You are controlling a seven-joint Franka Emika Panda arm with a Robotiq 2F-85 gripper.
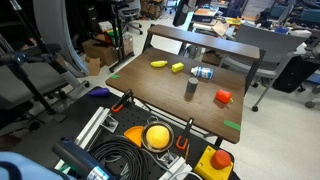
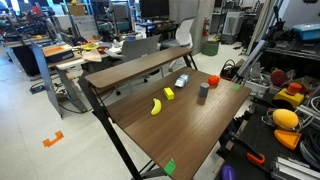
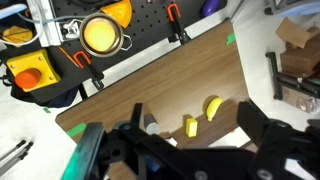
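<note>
My gripper stands open, its two dark fingers wide apart with nothing held between them. In exterior view 1 only a dark part of it shows at the top edge, above the table. On the wooden table [image 1: 150, 85] lie a yellow banana [image 1: 158, 64], a small yellow block [image 1: 177, 67], a blue-and-white can [image 1: 202, 72] on its side and a red object [image 1: 223, 96]. A grey cylinder [image 1: 191, 87] stands upright near the middle. The red object cannot be made out in the wrist view.
A raised wooden shelf [image 1: 205, 40] spans the table's far side. Before the near edge are a pan [image 1: 157, 135] holding something yellow, coiled black cable [image 1: 118, 157], orange clamps and a yellow box with a red button [image 1: 214, 163]. The table's left front is bare.
</note>
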